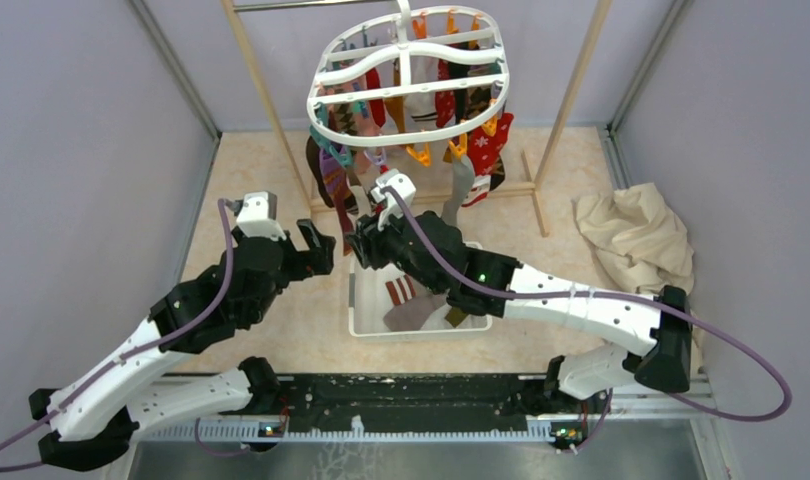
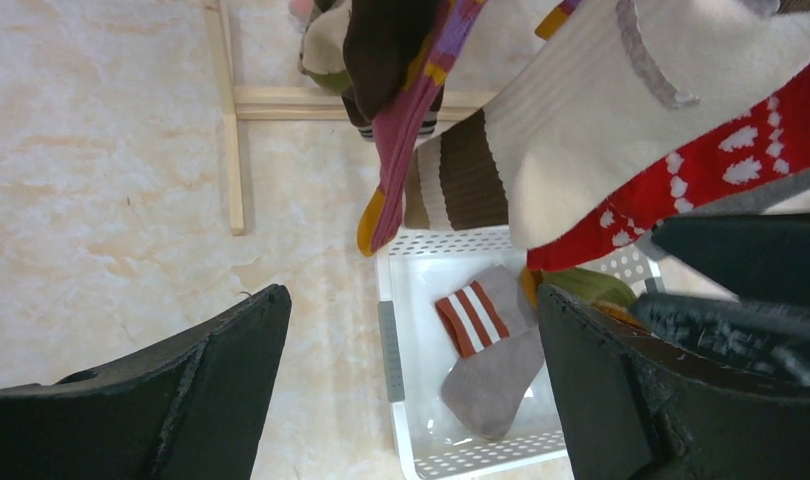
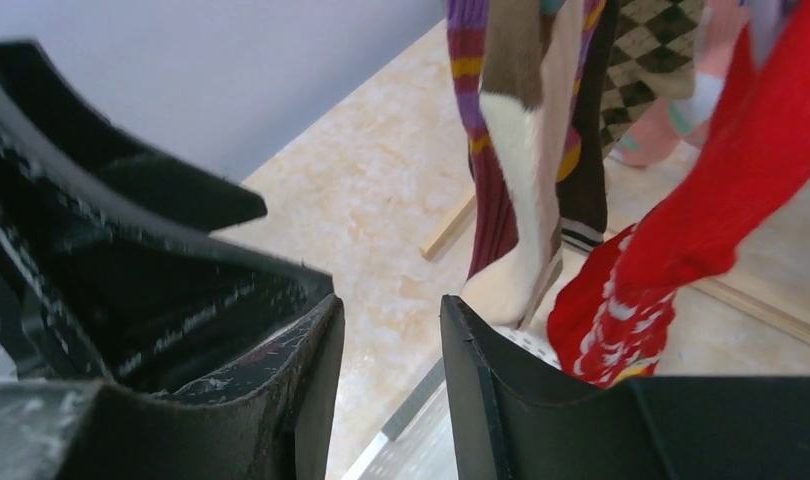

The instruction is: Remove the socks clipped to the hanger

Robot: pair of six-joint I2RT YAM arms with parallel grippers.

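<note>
Socks of several colours hang by clips from the white oval hanger (image 1: 406,95). Left of centre hang a purple striped sock (image 3: 493,190) and a cream-and-brown sock (image 2: 581,140). A red patterned sock (image 3: 671,250) hangs close by, partly behind my right arm from above. My left gripper (image 1: 324,240) is open, left of these socks, with nothing between its fingers. Open and empty too, my right gripper (image 1: 357,243) is just in front of the hanging socks, near the left fingers. In the right wrist view the cream-and-brown sock shows beyond the gap between its fingertips.
Below stands a white basket (image 1: 353,318) with several socks in it, among them a red-and-white striped one (image 2: 472,318). Wooden stand legs (image 1: 543,215) flank the hanger. A beige cloth (image 1: 641,240) lies heaped at the right. The two grippers are close together.
</note>
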